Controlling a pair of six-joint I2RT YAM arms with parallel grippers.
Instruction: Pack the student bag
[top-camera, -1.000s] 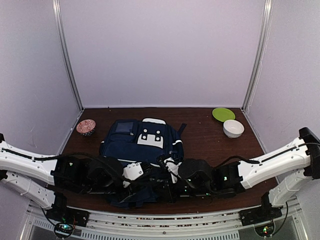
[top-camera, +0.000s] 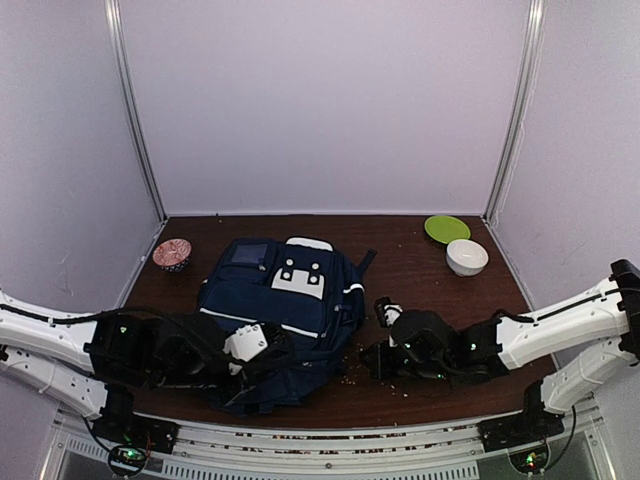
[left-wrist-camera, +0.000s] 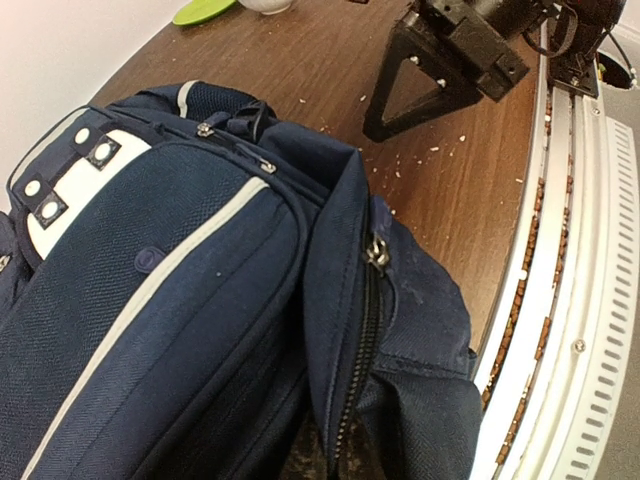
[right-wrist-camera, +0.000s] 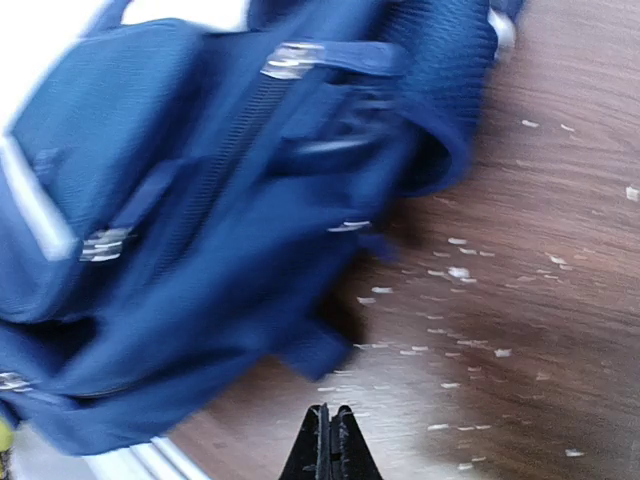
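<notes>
The navy backpack lies flat on the table, with a white buckled panel and zips, one zip pull on the side pocket. My left gripper is at the bag's lower left; in its wrist view it is hidden in the fabric at the bottom, apparently shut on the bag near the zip. My right gripper is shut with nothing between its fingers, just right of the bag over bare table, apart from it.
A patterned bowl stands at the back left. A green plate and a white bowl are at the back right. Free table lies right of the bag, with small scattered crumbs.
My right gripper has moved right, away from the bag's front. My left gripper has shifted slightly left.
</notes>
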